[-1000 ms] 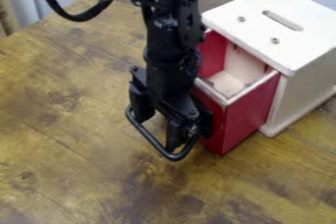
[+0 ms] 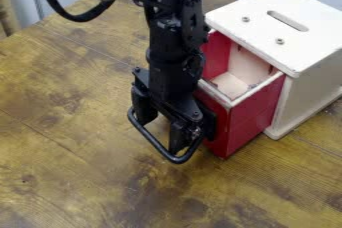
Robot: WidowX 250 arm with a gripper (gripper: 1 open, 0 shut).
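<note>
My black gripper (image 2: 166,132) hangs low over the wooden table, just in front of and left of a white wooden box (image 2: 290,32) with a red drawer (image 2: 245,122) on its left side. The drawer appears open, showing a pale interior. The gripper is beside the drawer front; whether they touch is unclear, and so is the state of its fingers.
The wooden table (image 2: 74,162) is bare across the left and front. A pale wall stands behind the box at the top, and a light edge shows at the far upper left.
</note>
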